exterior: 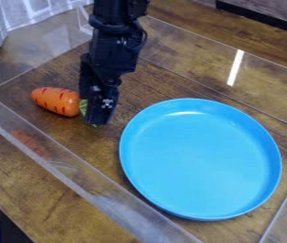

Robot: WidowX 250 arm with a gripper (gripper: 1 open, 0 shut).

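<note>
An orange toy carrot (55, 100) with dark stripes lies on the wooden table left of centre, its green leafy top mostly hidden behind the black gripper (95, 111). The gripper points downward, its fingertips low at the carrot's top end; it appears open, with the fingers partly hidden. A large blue plate (200, 158) lies to the right.
A clear plastic edge runs diagonally along the lower left and another along the right. The bare wooden table (235, 38) is free at the back right. White crumpled material sits in the top-left corner.
</note>
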